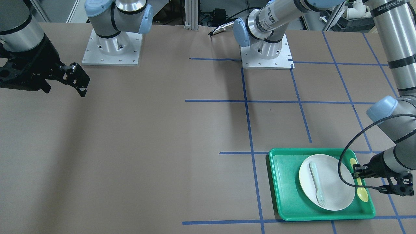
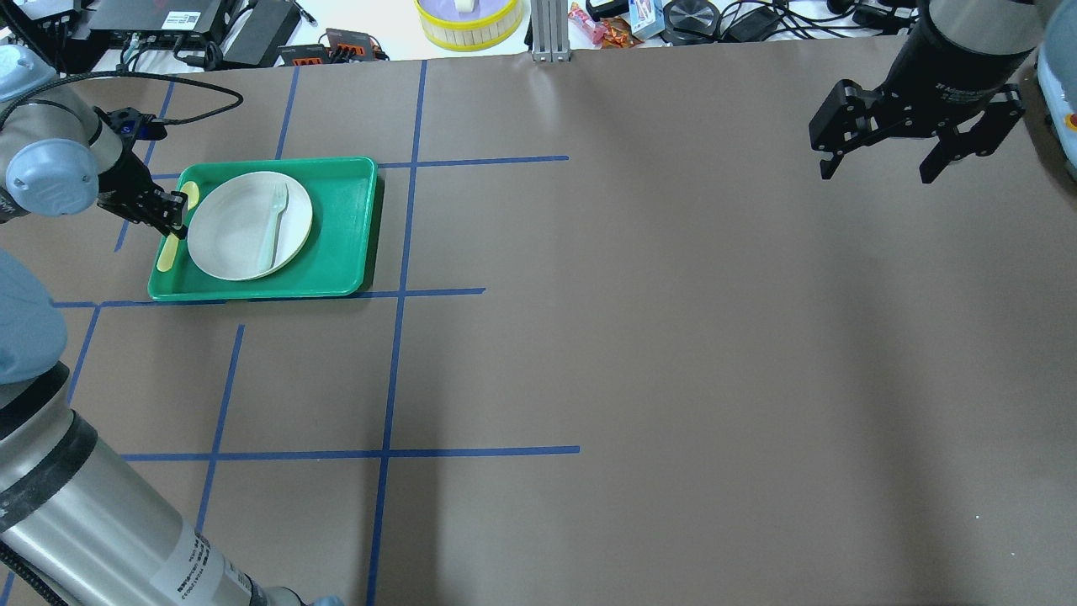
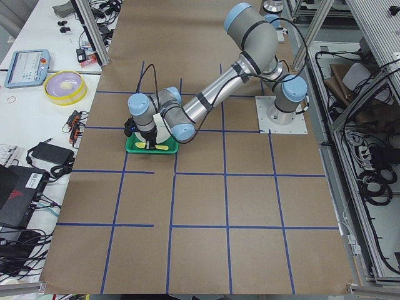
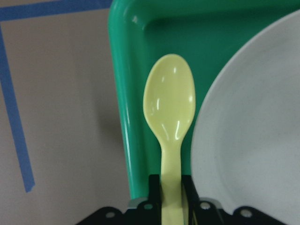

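Note:
My gripper is shut on the handle of a pale yellow spoon [image 4: 168,101], which lies along the edge of a green tray [image 4: 123,117], beside a white plate [image 4: 248,117]. In the front view the spoon [image 1: 361,195] is at the tray's right side, partly hidden by the gripper. A pale fork [image 1: 316,183] rests on the plate [image 1: 333,195]; in the top view it [image 2: 274,227] lies right of the spoon.
A second arm's black gripper [image 2: 914,126] hangs at the opposite side, far from the tray. The middle of the taped table [image 2: 656,353] is clear. Cluttered side surfaces with cables lie beyond the table's edge.

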